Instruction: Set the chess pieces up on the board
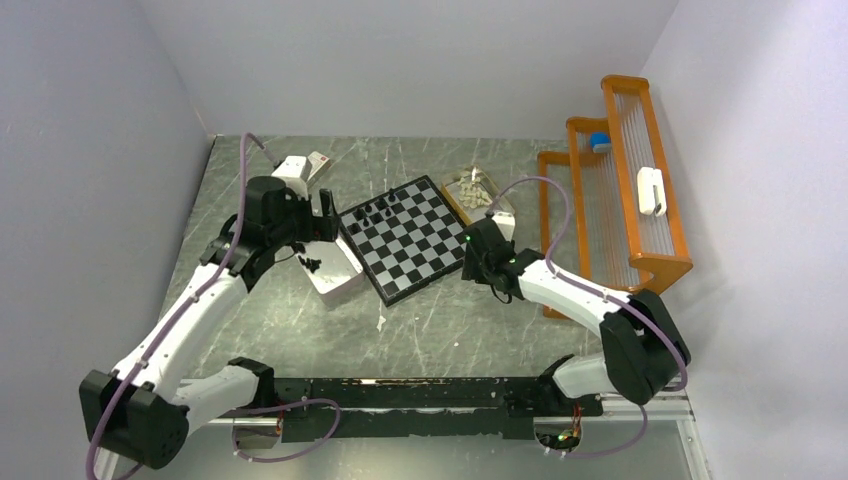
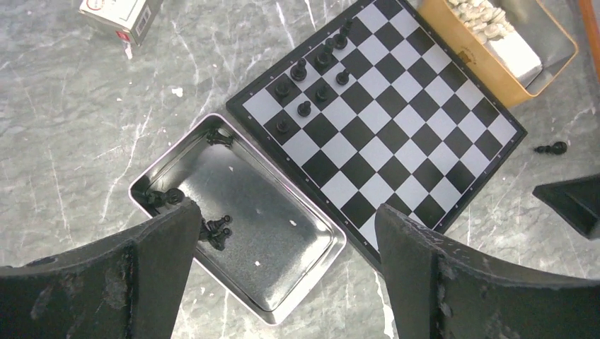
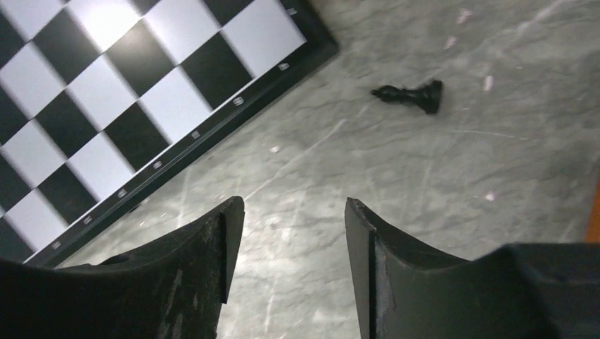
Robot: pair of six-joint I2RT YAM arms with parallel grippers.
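Observation:
The chess board (image 1: pixel 410 240) lies mid-table, with several black pieces (image 2: pixel 304 109) standing at its far-left corner. More black pieces (image 2: pixel 214 233) lie loose in the metal tray (image 2: pixel 283 307) left of the board. My left gripper stands open above the tray, nothing between its fingers. One black piece (image 3: pixel 414 95) lies on its side on the table, off the board's right edge. Short of that piece, my right gripper is open and empty over bare table. White pieces (image 2: pixel 481 18) fill part of the tan box (image 2: pixel 488 53) behind the board.
A small carton (image 2: pixel 124 14) lies at the back left. At the right stands a wooden rack (image 1: pixel 580 200) with a white object (image 1: pixel 651 191) on it. The table (image 1: pixel 400 345) in front of the board is clear.

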